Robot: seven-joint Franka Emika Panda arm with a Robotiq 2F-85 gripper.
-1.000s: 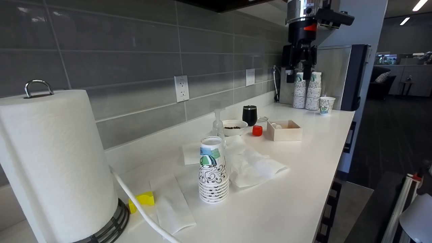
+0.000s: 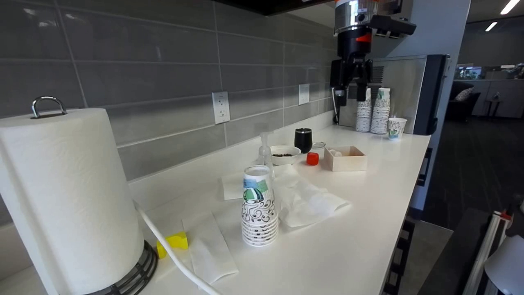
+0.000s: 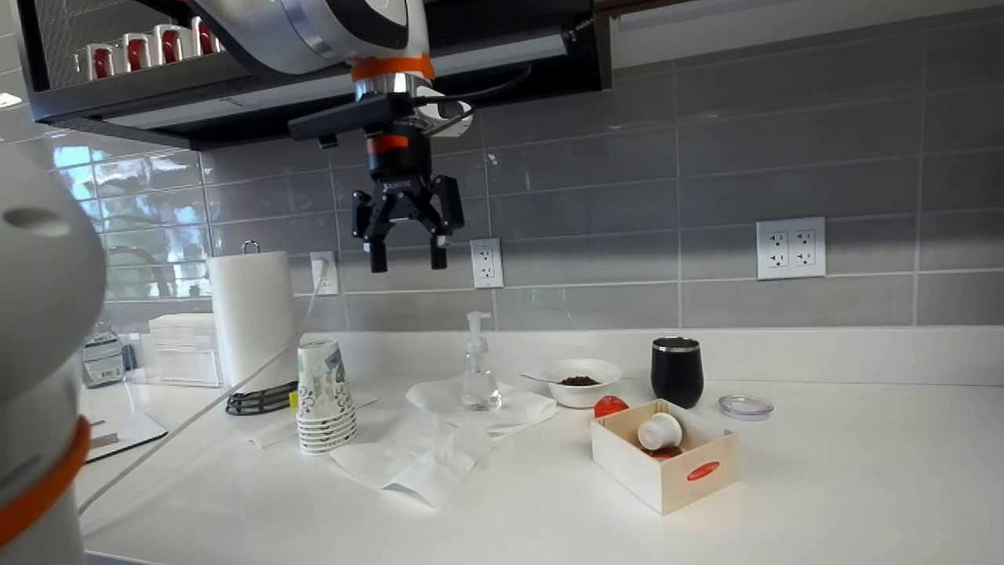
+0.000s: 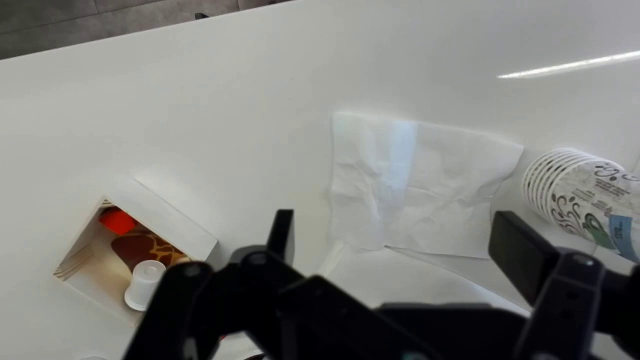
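Observation:
High above the counter my gripper [image 3: 409,260] hangs pointing down, its two fingers spread and nothing between them. From the wrist view the gripper is over crumpled white paper [image 4: 420,186]. A stack of upside-down patterned paper cups [image 3: 325,400] stands left of that paper in the second exterior view. To the right is a small wooden box [image 3: 640,471], holding a white pod [image 4: 145,285] and a red piece [image 4: 117,221]. Beside the box sits a red object [image 2: 312,158].
A clear pump bottle [image 3: 481,381], a white bowl [image 3: 599,378] with dark contents and a black tumbler [image 3: 677,372] line the wall side. A paper towel roll [image 2: 73,201] stands at one end, a cable [image 2: 169,250] before it. The front counter is clear.
In the first exterior view, my gripper has shifted left and slightly lower, toward the cup stack's side. The objects on the counter look unmoved.

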